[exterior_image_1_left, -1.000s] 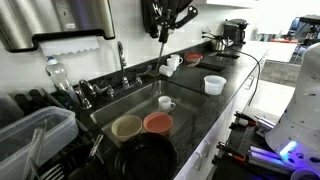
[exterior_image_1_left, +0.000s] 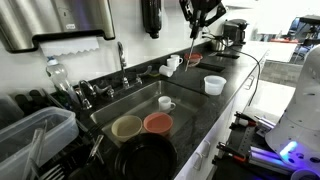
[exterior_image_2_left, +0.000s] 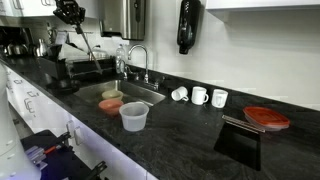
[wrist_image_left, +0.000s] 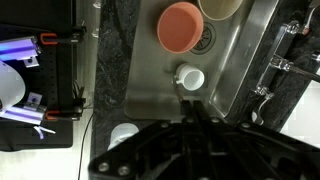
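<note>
High above the counter, my gripper (exterior_image_1_left: 195, 28) is shut on a long thin utensil (exterior_image_1_left: 191, 54), which hangs down at a slight slant. Exterior view 2 shows the utensil (exterior_image_2_left: 87, 46) at the upper left. Seen from the wrist, only a thin part of the utensil (wrist_image_left: 179, 93) shows past the dark fingers, over the sink; its exact kind is hard to tell. Inside the steel sink (wrist_image_left: 150, 85) stands a white mug (wrist_image_left: 190, 77). A coral bowl (wrist_image_left: 179, 27) and a beige bowl (wrist_image_left: 217, 8) are at the sink's other end.
On the dark counter right of the sink stands a white tub (exterior_image_2_left: 134, 117). White mugs (exterior_image_2_left: 199, 96) line the wall beyond the tap (exterior_image_2_left: 146, 62). Left of the sink lie a black pan (exterior_image_1_left: 146, 157) and a clear bin (exterior_image_1_left: 35, 135). A red-lidded container rests farther right.
Over the last second my gripper and the hanging utensil have moved right in exterior view 1. The sink and counter items stay put.
</note>
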